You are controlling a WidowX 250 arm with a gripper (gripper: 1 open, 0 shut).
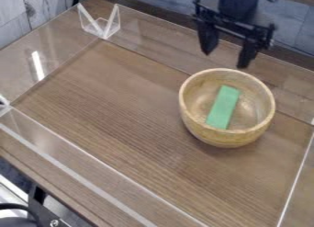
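Note:
A tan round bowl (196,109) sits right of centre on the wooden table, with a green rectangular block (222,107) lying inside it. My black gripper (229,47) hangs above and behind the bowl near the back edge, its two fingers spread wide apart and empty.
A clear plastic V-shaped piece (102,19) stands at the back left. The left and front of the table (98,130) are clear. A dark cable or part shows at the lower left corner, and a wall or edge runs along the back.

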